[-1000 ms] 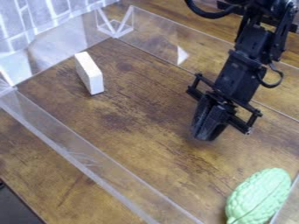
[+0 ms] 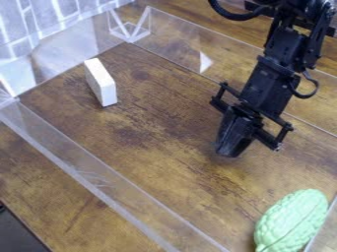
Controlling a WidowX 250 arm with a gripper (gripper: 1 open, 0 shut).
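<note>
My black gripper (image 2: 235, 134) hangs low over the wooden surface at the centre right, its tip close to the boards. Whether its fingers are open or shut is hard to tell, and nothing held shows clearly. A white block (image 2: 101, 83) stands at the upper left, well apart from the gripper. A pale green textured object (image 2: 289, 220) lies at the lower right, below the gripper.
Clear plastic walls (image 2: 93, 177) border the wooden work area (image 2: 132, 138). A tiled pale backdrop is at the top left. The middle of the floor is free.
</note>
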